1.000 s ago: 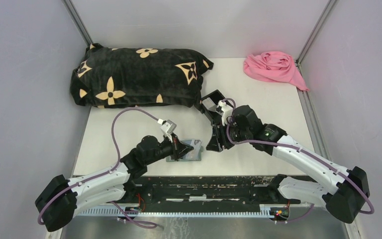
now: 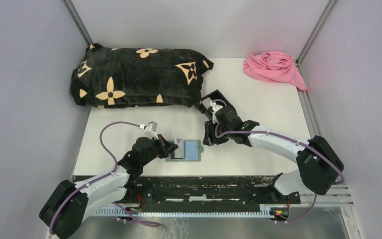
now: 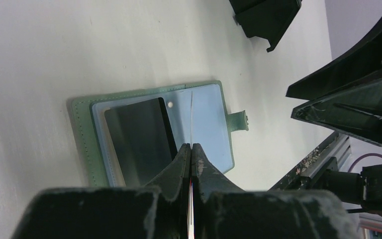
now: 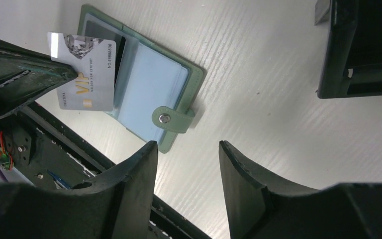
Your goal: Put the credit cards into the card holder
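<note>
The open card holder [image 2: 193, 149], green with clear sleeves [image 3: 209, 119], lies on the table, a dark card [image 3: 137, 139] in its left part. My left gripper [image 2: 168, 148] is shut on a silver VIP card, held over that left part; in the left wrist view the card shows edge-on between the fingertips. My right gripper [image 2: 208, 137] stands open right of the holder, nothing between its fingers.
A black box [image 2: 214, 97] sits behind my right gripper. A dark patterned blanket [image 2: 134, 74] covers the back left, a pink cloth [image 2: 271, 67] the back right. The front right of the table is clear.
My left gripper has moved left with the card, away from the right gripper. The right gripper has moved back and slightly left.
</note>
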